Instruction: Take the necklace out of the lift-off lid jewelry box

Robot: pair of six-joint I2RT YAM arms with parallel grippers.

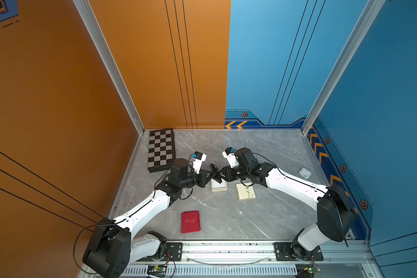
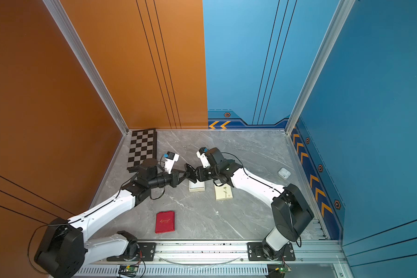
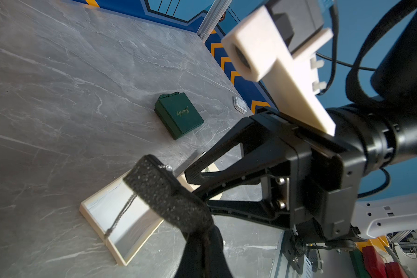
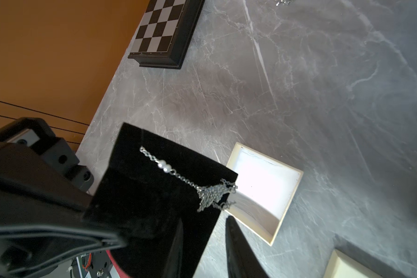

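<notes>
A black velvet insert (image 4: 153, 194), with a silver necklace (image 4: 213, 194) and two pearls on it, is held up between the grippers above the open jewelry box (image 4: 261, 190), whose inside is white and empty. My left gripper (image 1: 211, 173) is shut on the insert's edge, seen large across the right wrist view. My right gripper is part open at the insert's side; whether it touches is unclear. In the left wrist view, part of the chain (image 3: 125, 210) hangs below the insert.
A cream lid (image 1: 246, 194) lies right of the box, a red box (image 1: 190, 222) at the front left and a chessboard (image 1: 160, 148) at the back left. A green box (image 3: 178, 113) shows in the left wrist view. The back of the table is mostly clear.
</notes>
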